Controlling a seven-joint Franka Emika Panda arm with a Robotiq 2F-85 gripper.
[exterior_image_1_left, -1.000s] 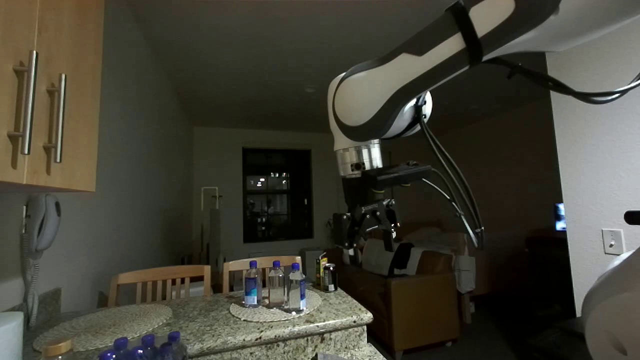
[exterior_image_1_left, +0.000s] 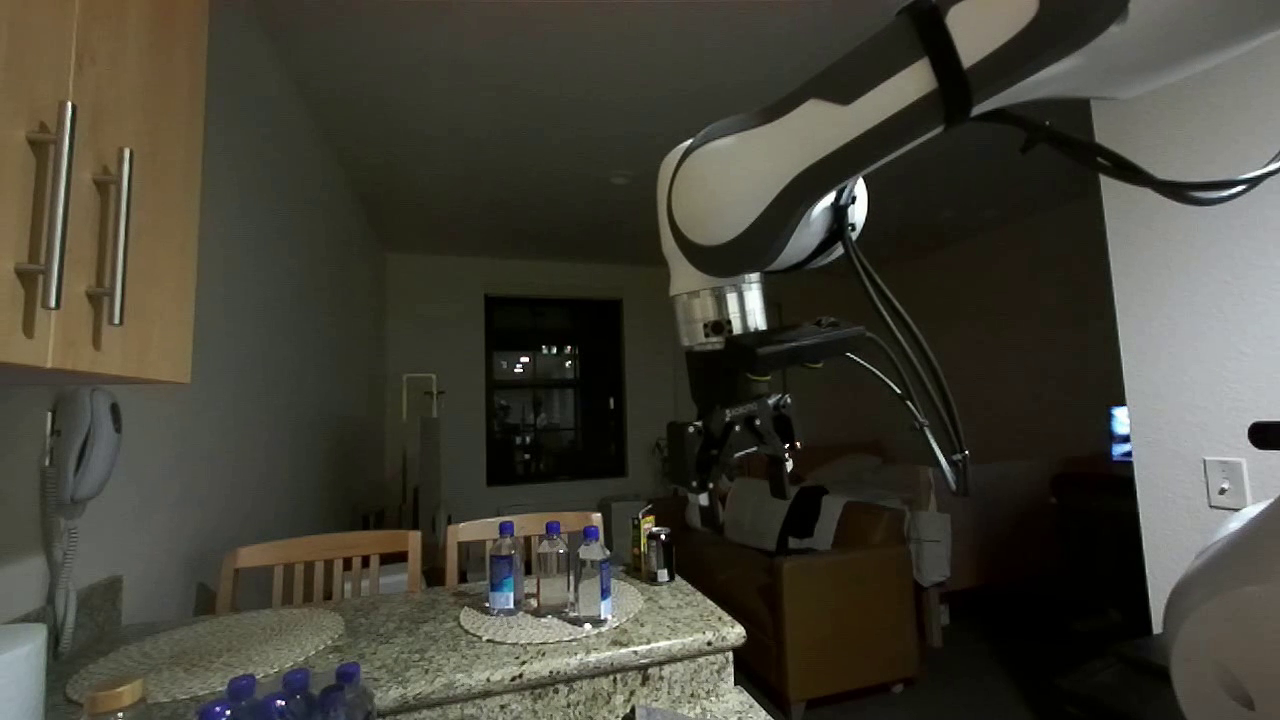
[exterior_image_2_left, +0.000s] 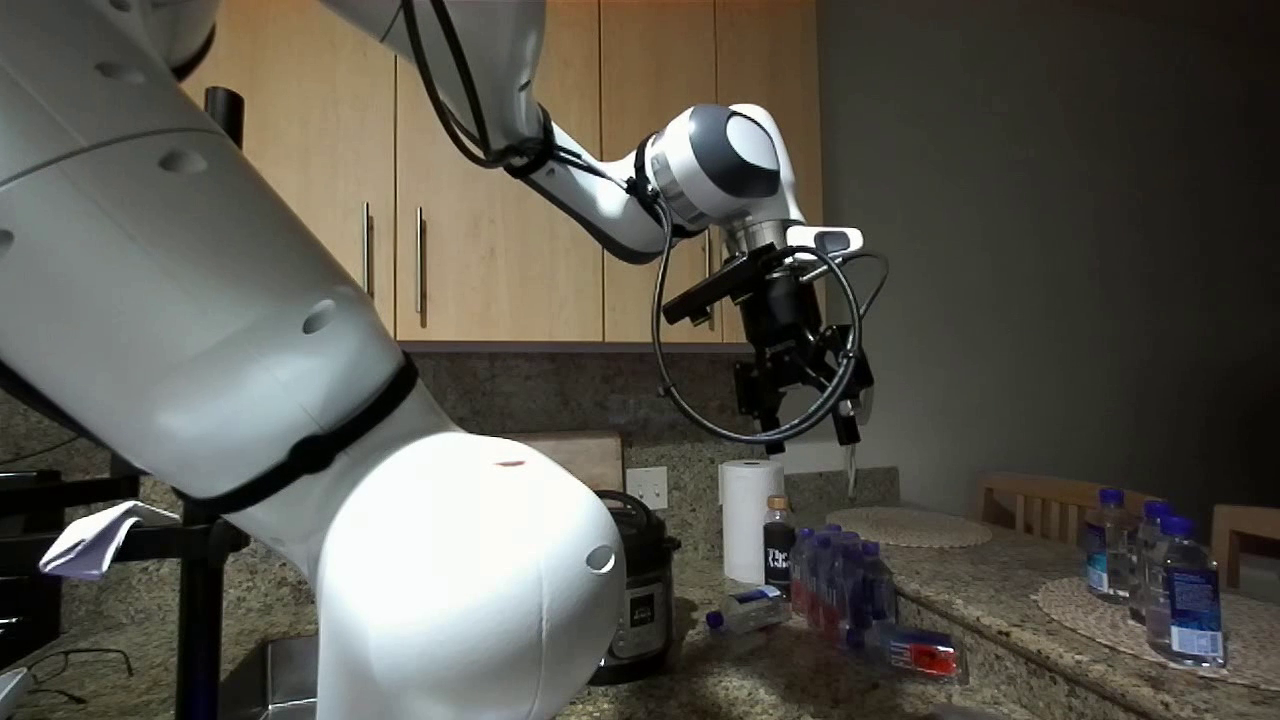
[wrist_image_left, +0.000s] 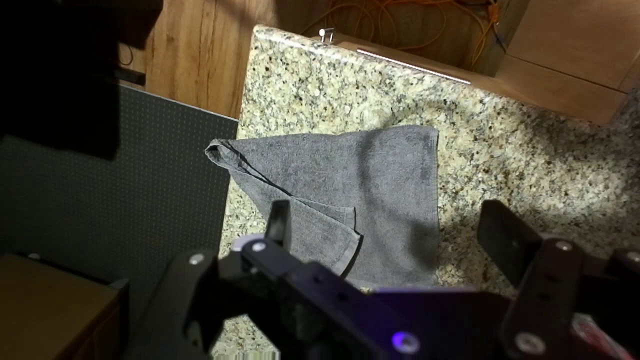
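Observation:
My gripper is open in the wrist view, its two fingers wide apart with nothing held between them. Below it a grey towel (wrist_image_left: 399, 180) lies on the granite counter (wrist_image_left: 300, 90). One part of the towel is folded over itself, and a rolled corner pokes past the counter's left edge. The lower part of the cloth is hidden behind the gripper. In exterior view 1 the gripper (exterior_image_1_left: 745, 486) hangs in the air, well above counter height. Exterior view 2 shows the same gripper (exterior_image_2_left: 812, 439) pointing down, clear of everything.
Three bottles (exterior_image_2_left: 1192, 600) stand on a woven mat on the raised ledge. Several more bottles (exterior_image_2_left: 828, 588) crowd the lower counter, with two lying on their sides. A paper towel roll (exterior_image_2_left: 750, 522) and a black cooker (exterior_image_2_left: 642, 588) are near the wall. Cabinets (exterior_image_2_left: 504, 180) hang behind the arm.
The arm has shifted very slightly to the right in exterior view 1. Bottles and counter look the same as before.

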